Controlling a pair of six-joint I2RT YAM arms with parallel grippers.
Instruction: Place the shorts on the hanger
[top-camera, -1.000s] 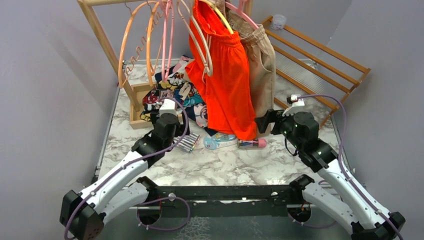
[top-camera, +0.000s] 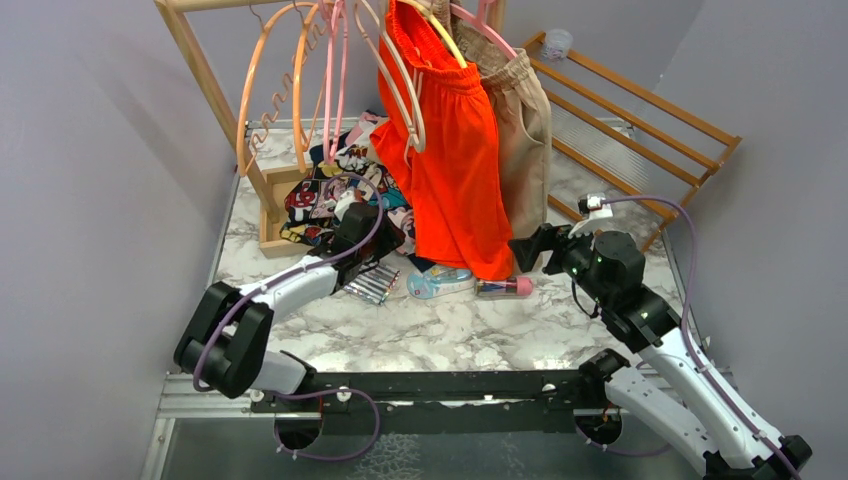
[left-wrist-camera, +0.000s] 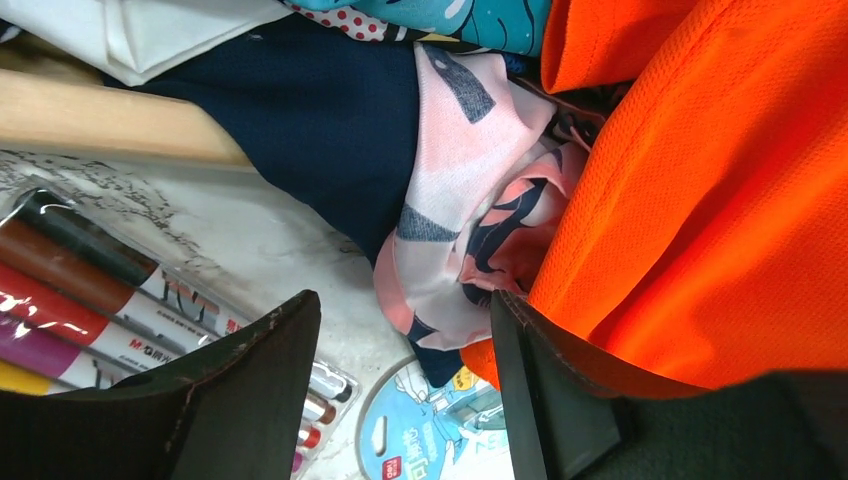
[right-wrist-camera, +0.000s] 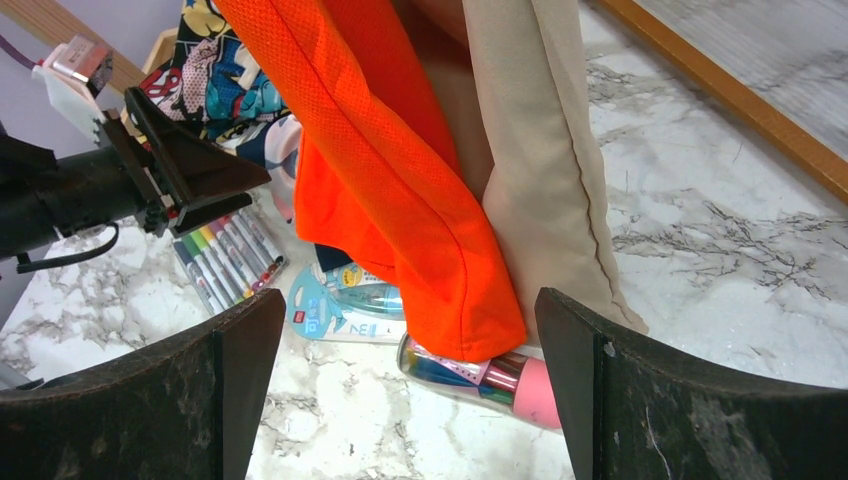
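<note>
Orange shorts (top-camera: 450, 170) hang on a yellow hanger (top-camera: 443, 38), with beige trousers (top-camera: 522, 140) on a pink hanger (top-camera: 487, 33) to their right. Empty on the rail's left part are orange hangers (top-camera: 246, 100), thin pink hangers (top-camera: 329, 110) and a beige hanger (top-camera: 418, 125). Dark patterned clothing (top-camera: 340, 185) lies heaped below them. My left gripper is partly open; a pink and navy cloth (left-wrist-camera: 440, 215) shows beyond its fingertips, with the orange shorts close by the right finger. My right gripper stands open and empty before the hanging garments.
A wooden box (top-camera: 270, 235) sits under the heap. Markers (top-camera: 373, 284), a blue-white card pack (top-camera: 438, 283) and a pink-capped tube (top-camera: 505, 288) lie near the hems. A wooden rack (top-camera: 640, 140) leans at the right. The front of the marble table (top-camera: 450, 340) is clear.
My left arm has reached forward and to the right, its gripper turning toward the patterned heap and the orange shorts. The right arm has barely moved; the hanging garments look unchanged.
</note>
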